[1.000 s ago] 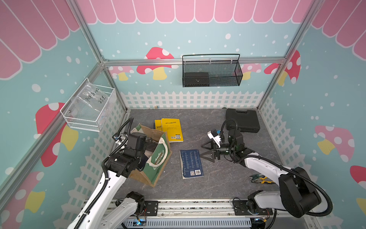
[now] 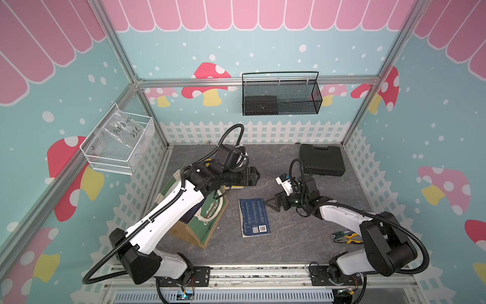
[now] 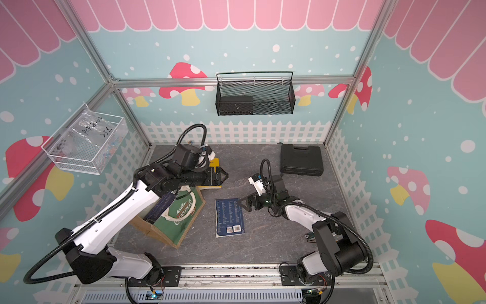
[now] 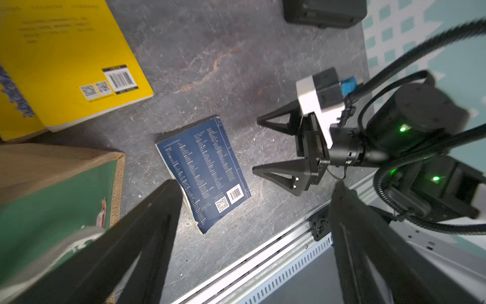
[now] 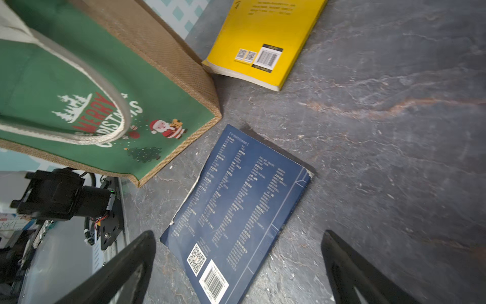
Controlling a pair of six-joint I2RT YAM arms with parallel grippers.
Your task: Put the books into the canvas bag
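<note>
The green canvas bag (image 2: pixel 212 223) stands at left with a dark blue book (image 3: pixel 161 208) inside. A navy book (image 2: pixel 253 216) lies flat mid-front. Yellow books (image 4: pixel 76 60) lie behind it, beside the bag. My left gripper (image 2: pixel 251 176) hangs open high above the table over the navy book, fingers (image 4: pixel 152 248) empty. My right gripper is open, low at the right of the navy book, nothing between its fingers.
A black case (image 2: pixel 322 159) sits at back right, pliers (image 2: pixel 346 237) at front right. Wire baskets (image 2: pixel 282 103) hang on the walls. The table between case and books is clear.
My left arm has risen out from over the bag and swung right above the navy book. My right arm has shifted only slightly.
</note>
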